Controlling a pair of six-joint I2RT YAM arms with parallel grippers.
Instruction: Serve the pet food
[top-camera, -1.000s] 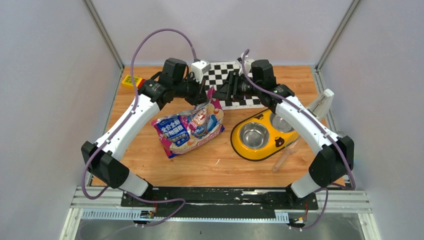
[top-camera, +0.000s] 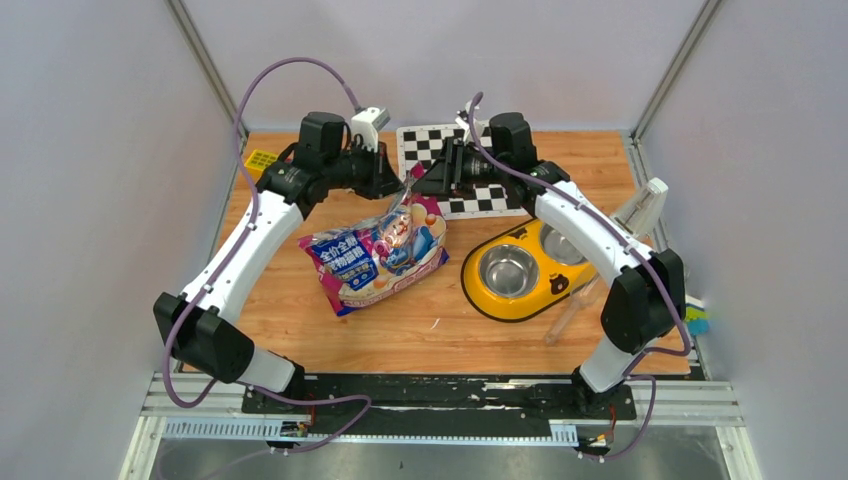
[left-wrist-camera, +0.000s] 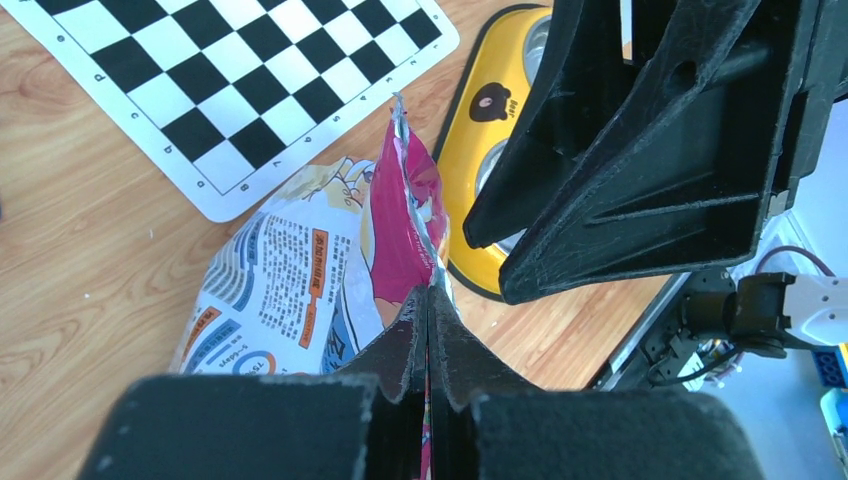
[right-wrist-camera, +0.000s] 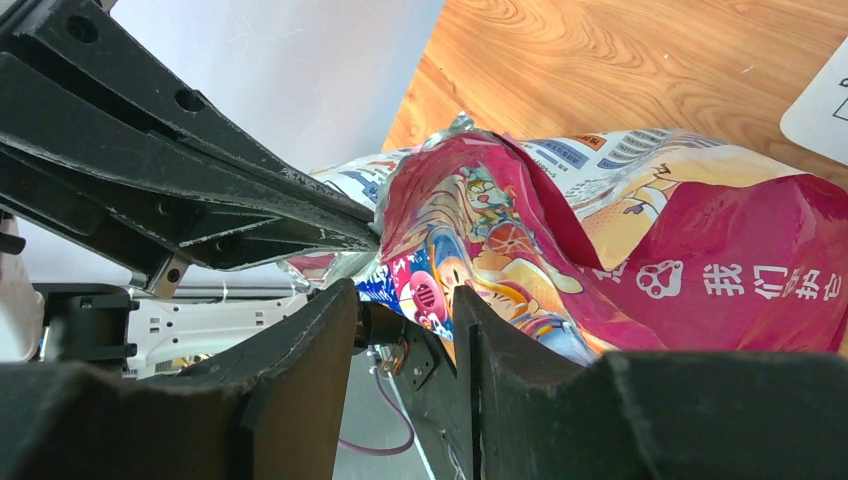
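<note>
The pink, blue and white pet food bag lies on the table left of centre, its top raised and its mouth partly spread. My left gripper is shut on the bag's silver-lined top edge; a sliver of pink shows between its fingers. Just across the mouth, my right gripper is part open, its two fingertips apart, with the bag's printed film beyond them. I see no film clamped there. A yellow feeder carrying two empty steel bowls rests to the right.
Behind the grippers lies a checkerboard sheet. A clear scoop-like tool is by the feeder, partly under the right arm. A yellow item sits at the back left. Bare wood lies in front of the bag.
Both grippers have shifted left, and the two still stand close together over the bag's top. The bag's top edge is drawn a little left and upward; its body has hardly moved.
</note>
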